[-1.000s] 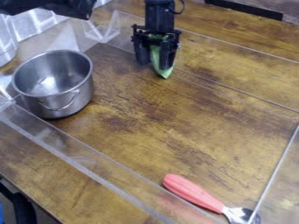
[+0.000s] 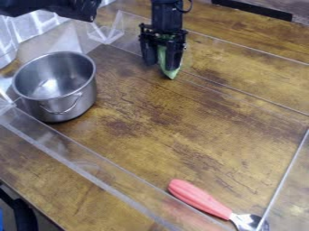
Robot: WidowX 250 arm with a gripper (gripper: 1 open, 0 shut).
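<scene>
My black gripper hangs at the top centre of the camera view, low over the wooden table, around a green object that is largely hidden behind it. Whether the fingers are closed on the object is hard to tell. A steel pot stands at the left, apart from the gripper. A pink-handled utensil with a metal head lies at the bottom right.
Transparent walls run along the left and right of the work area on the table. The middle and right of the wooden surface are otherwise clear. A white cloth lies at the top left.
The gripper has moved very slightly, and less of the green object shows now. The pot and the pink-handled utensil have not moved.
</scene>
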